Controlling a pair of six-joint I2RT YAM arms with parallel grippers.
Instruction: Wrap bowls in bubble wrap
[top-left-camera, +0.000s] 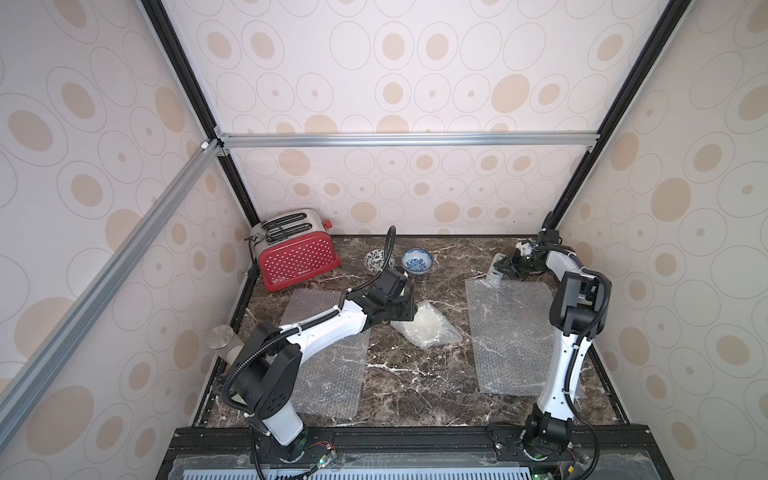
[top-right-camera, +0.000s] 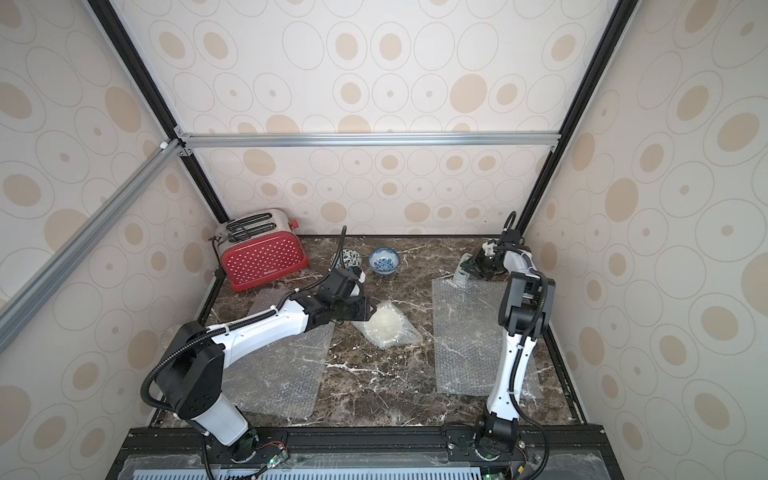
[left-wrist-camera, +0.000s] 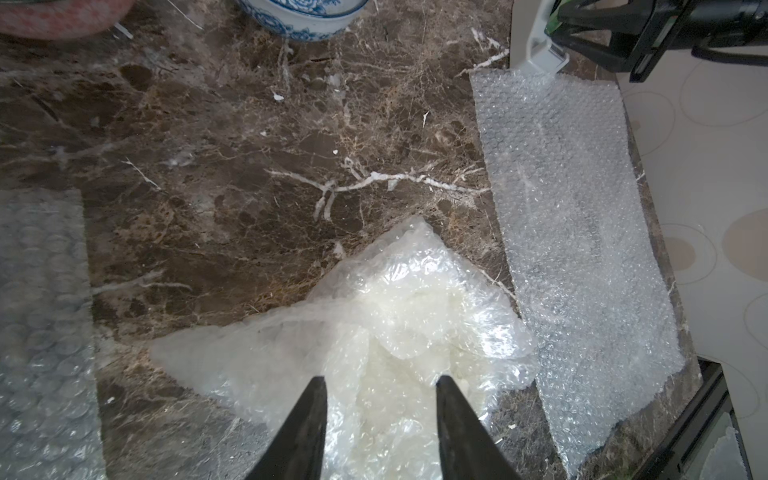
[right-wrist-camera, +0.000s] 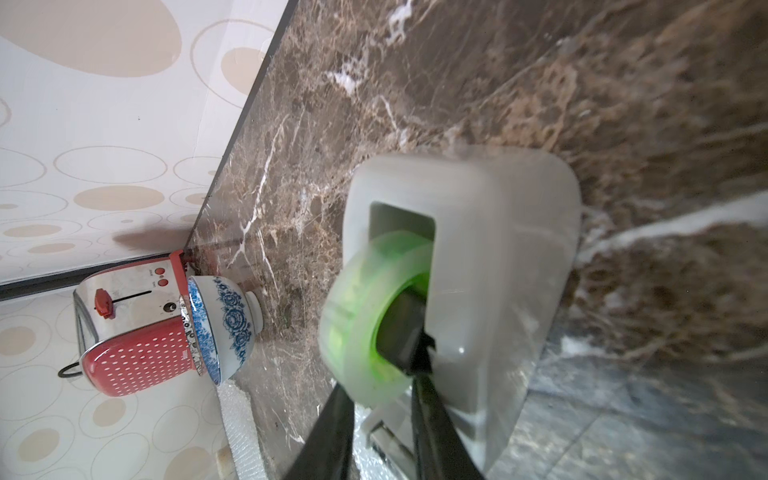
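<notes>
A wrapped pale bowl in crumpled bubble wrap lies in the middle. My left gripper hangs above it, fingers apart; whether wrap is between them is unclear. My right gripper stands open at a tape dispenser with a green tape roll, at the back right. Bubble wrap sheets lie at left and right. A blue-patterned bowl and a dark-patterned bowl stand at the back.
A red and cream toaster fills the back left. The front middle of the marble table is bare.
</notes>
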